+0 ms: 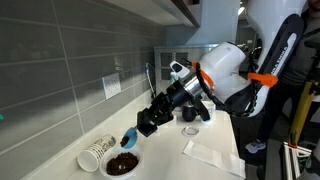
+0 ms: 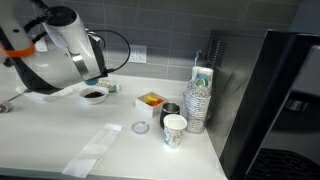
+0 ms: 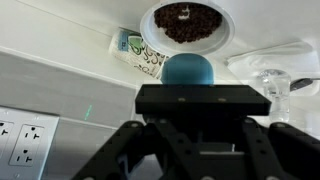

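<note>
A small blue cup point(image 1: 130, 138) hangs tilted above a white bowl point(image 1: 108, 170) of dark brown beans or grains point(image 1: 122, 163). My gripper point(image 1: 146, 125) is shut on the blue cup, at its right in exterior view 1. In the wrist view, the blue cup point(image 3: 187, 69) shows just past the black fingers point(image 3: 203, 100), which hide part of it. The bowl point(image 3: 152, 33) lies beyond it, with the brown contents point(image 3: 188, 20) in its middle. What the blue cup contains cannot be seen.
A patterned cup point(image 1: 95, 156) lies on its side against the bowl, near the tiled wall. Exterior view 2 shows a box of colourful items point(image 2: 152, 104), a white cup point(image 2: 173, 131) and a tall cup stack point(image 2: 196, 105). White paper point(image 2: 92, 150) lies in front.
</note>
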